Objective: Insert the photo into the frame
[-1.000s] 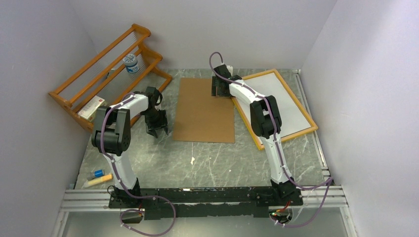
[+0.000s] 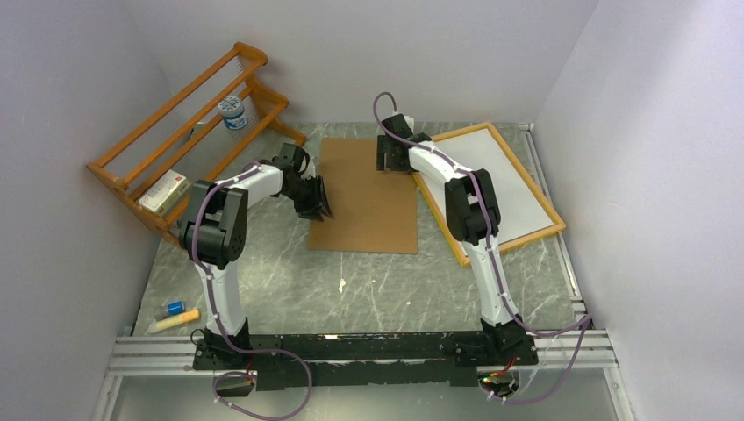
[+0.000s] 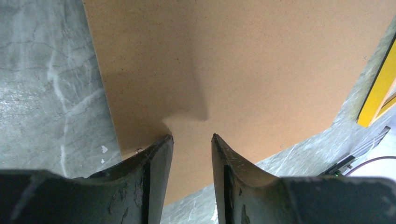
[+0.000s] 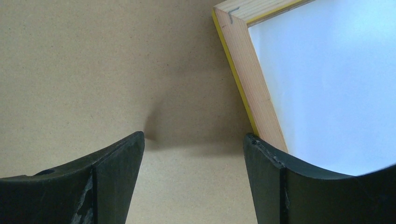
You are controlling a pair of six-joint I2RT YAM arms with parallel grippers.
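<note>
A brown board [image 2: 364,219] lies flat on the middle of the grey surface. To its right lies a wooden frame [image 2: 526,237] with a white panel, its corner seen close up in the right wrist view [image 4: 250,65]. My left gripper is low over the board's left part, fingertips a small gap apart; whether anything is between them is unclear. My right gripper hovers at the board's right part beside the frame, fingers part open, the right finger at the frame's edge. No photo can be told apart in these views.
A wooden rack [image 2: 167,114] with a tub [image 2: 232,114] and a box stands back left. A blue cylinder [image 2: 175,308] and yellow tube [image 2: 180,319] lie front left. Walls close the back and sides; the front middle surface is clear.
My left gripper has moved right from the bare surface onto the brown board. The right arm has hardly moved.
</note>
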